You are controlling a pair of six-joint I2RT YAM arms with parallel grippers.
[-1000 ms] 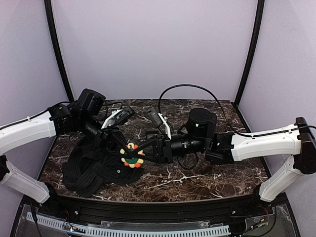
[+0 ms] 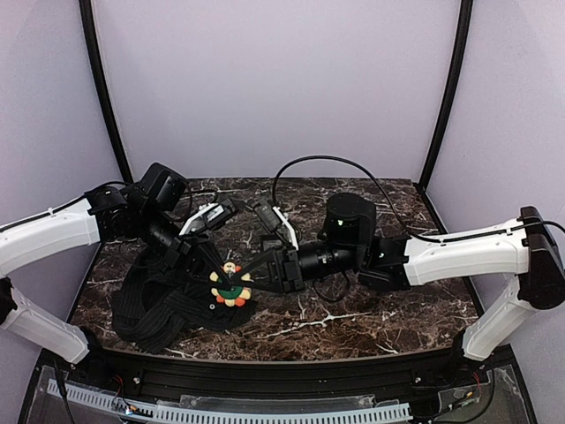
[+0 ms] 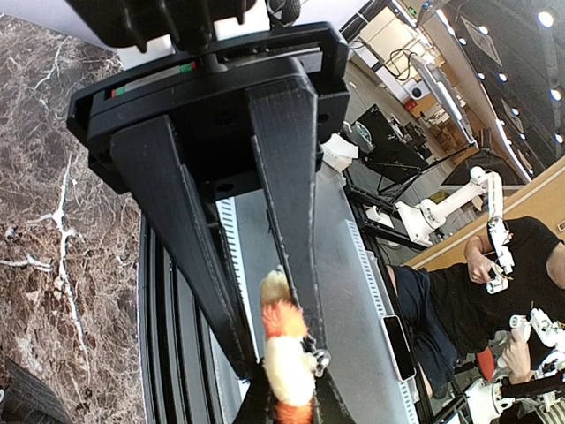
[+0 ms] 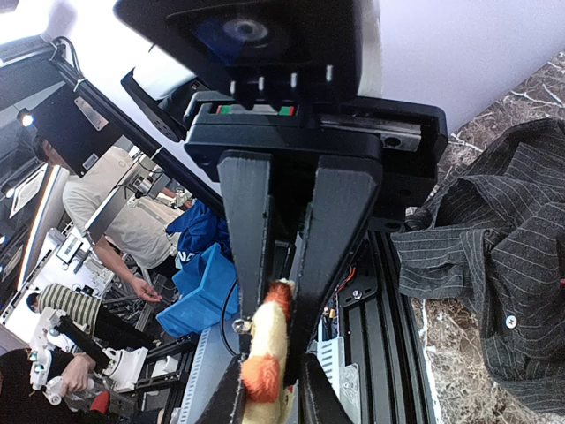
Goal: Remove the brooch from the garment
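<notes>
A plush flower brooch, cream and orange with a green centre, is held up at the middle between both grippers, over the dark pinstriped garment. My left gripper and my right gripper meet at it from either side, each shut on it. In the left wrist view the brooch is edge-on at the fingertips, a small metal part at its side. In the right wrist view the brooch also shows edge-on, with metal at its left, and the garment lies apart to the right.
The marble table is clear at the back and front right. The garment covers its left part. A black rail runs along the front edge; pale walls stand at the back and sides.
Both grippers and the brooch have shifted slightly left and down in the top view. The garment looks unmoved.
</notes>
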